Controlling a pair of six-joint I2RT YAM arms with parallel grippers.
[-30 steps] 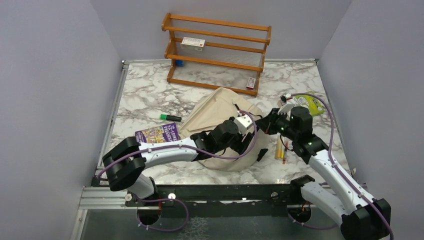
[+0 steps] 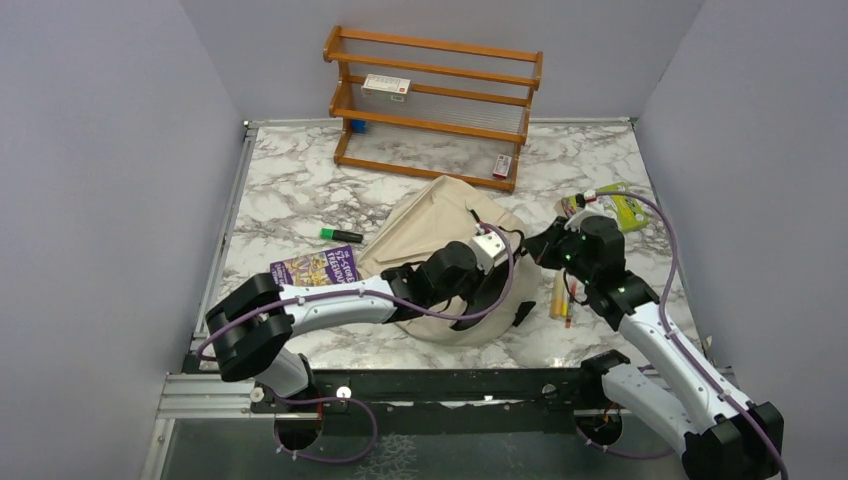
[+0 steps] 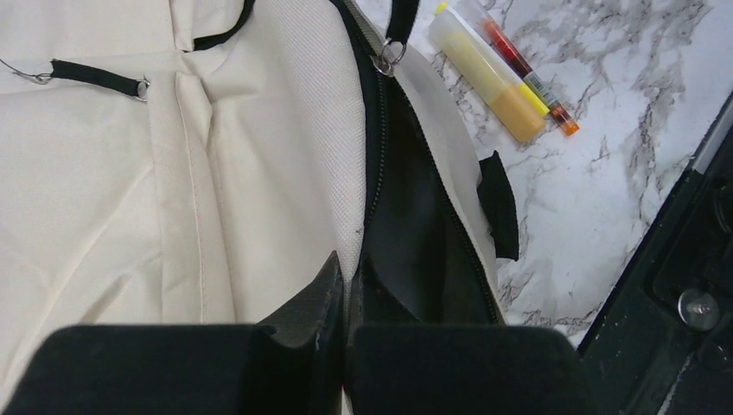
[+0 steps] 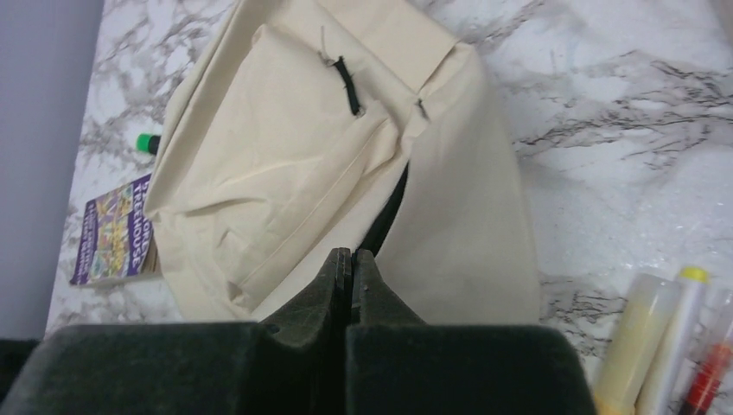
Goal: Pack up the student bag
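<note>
The cream bag (image 2: 435, 215) lies mid-table, its black-lined opening (image 3: 423, 233) parted along the zipper. In the left wrist view my left gripper is shut on the bag's cream edge, beside that opening. A black strap (image 3: 402, 19) rises from the zipper's metal ring. My right gripper is shut over the bag's right side, with the zipper's black pull strap between its fingertips. The left arm hides part of the opening from above. A purple book (image 2: 315, 268) and a green-capped marker (image 2: 342, 236) lie left of the bag.
A yellowish tube (image 3: 488, 78) and a red pen (image 3: 527, 65) lie right of the bag. The wooden rack (image 2: 430, 115) at the back bears a white box (image 2: 386, 87) and a small red-and-white box (image 2: 502, 166). A green packet (image 2: 625, 208) lies behind the right arm.
The bag's opening looks wider.
</note>
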